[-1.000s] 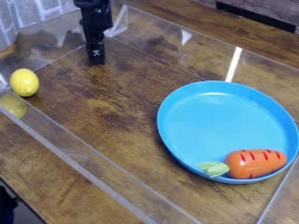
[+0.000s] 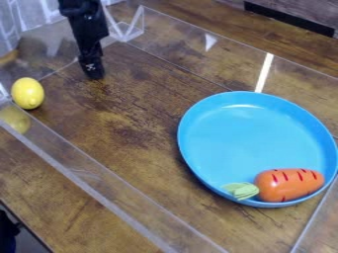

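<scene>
The black gripper (image 2: 93,63) hangs low over the wooden table at the back left, small and dark; I see nothing held in it. A yellow lemon (image 2: 28,93) sits at the left, in front of and left of the gripper. A blue plate (image 2: 238,133) is on the right, with an orange toy carrot (image 2: 288,182) with a pale green top lying at its front right.
Clear plastic walls (image 2: 119,193) border the work area along the front and back. The middle of the table (image 2: 126,128) is bare.
The gripper has shifted a little to the left and slightly downward in the view. The lemon, plate and carrot have stayed in place.
</scene>
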